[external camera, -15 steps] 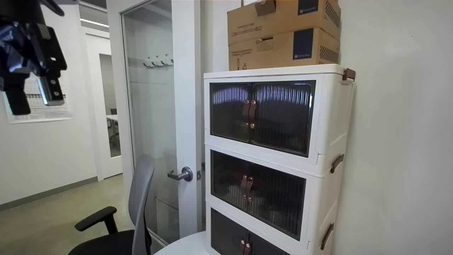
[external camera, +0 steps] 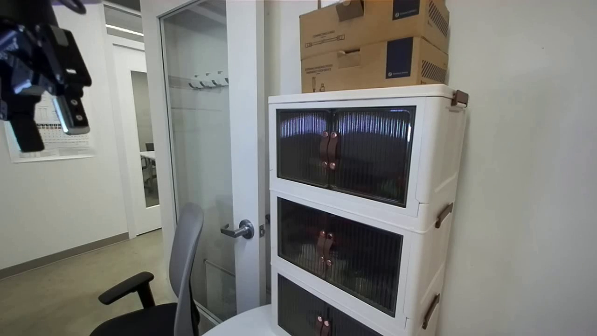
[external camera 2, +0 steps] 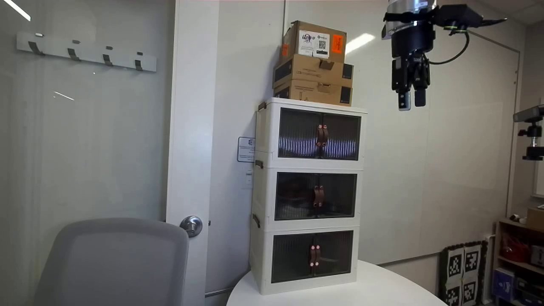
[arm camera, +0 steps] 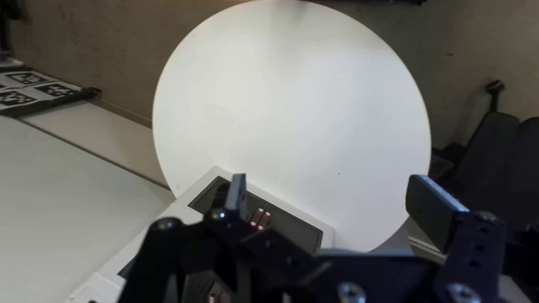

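Observation:
My gripper [external camera 2: 412,104] points down in the air to the right of the white cabinet [external camera 2: 309,165] in exterior view 2, well clear of it. Its two fingers stand wide apart in the wrist view, the left fingertip [arm camera: 236,194] and the right one on either side, with nothing between them. The cabinet is a stack of three units with dark ribbed double doors. Every pair of doors is closed, with brown strap handles [external camera 2: 322,135] on the top pair. Below the gripper, the wrist view shows the cabinet's lowest doors and the bare round table [arm camera: 293,101].
Cardboard boxes [external camera 2: 314,66] are stacked on the cabinet. A grey chair [external camera 2: 114,262] and a door with a metal handle [external camera: 244,229] stand beside it. A white wall rises behind. The table surface away from the cabinet is free.
In exterior view 1 my gripper has shifted slightly to the right and its near fingertip sits a little higher. The cabinet, boxes and chair look the same.

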